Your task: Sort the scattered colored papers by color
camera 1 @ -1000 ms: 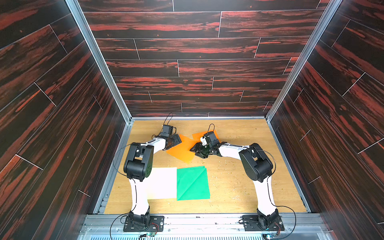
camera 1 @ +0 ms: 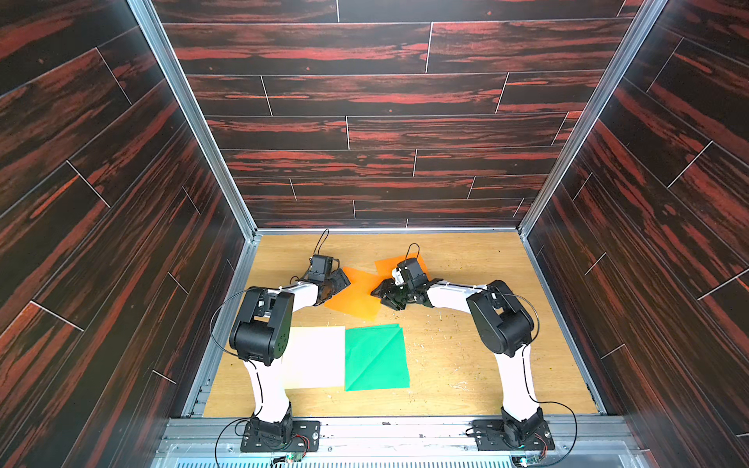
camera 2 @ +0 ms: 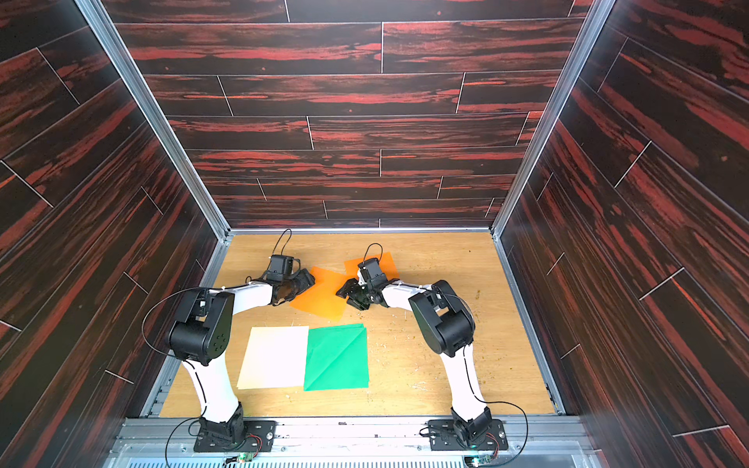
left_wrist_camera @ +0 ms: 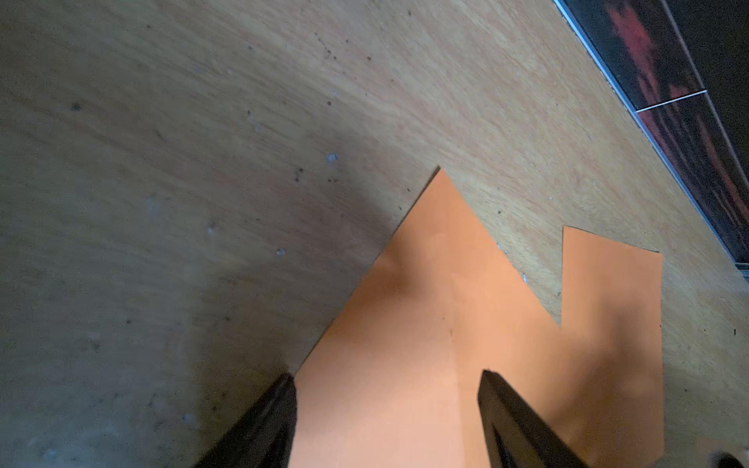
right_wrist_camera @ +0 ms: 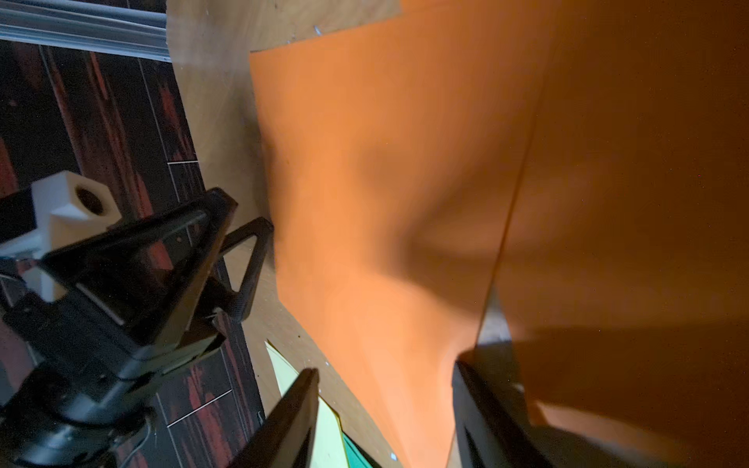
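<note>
One orange paper [camera 1: 359,294] lies in the back middle of the table between the two grippers. A second orange paper [camera 1: 392,263] reaches out behind it, partly covered by my right arm. My left gripper is open over the first sheet's left side, with orange between its spread fingers and no grip on it. My right gripper is open too, above the sheet's right edge. Toward the front, a white paper [camera 2: 273,357] lies beside green papers [camera 2: 337,358], which are stacked slightly askew.
Bare wooden table [camera 1: 483,366] stretches along the front right. Dark plank walls [camera 1: 390,140] enclose the back and sides. In the right wrist view the left arm [right_wrist_camera: 117,312] stands close by.
Over the last second my left gripper moved slightly left and toward the front. My right arm has barely moved.
</note>
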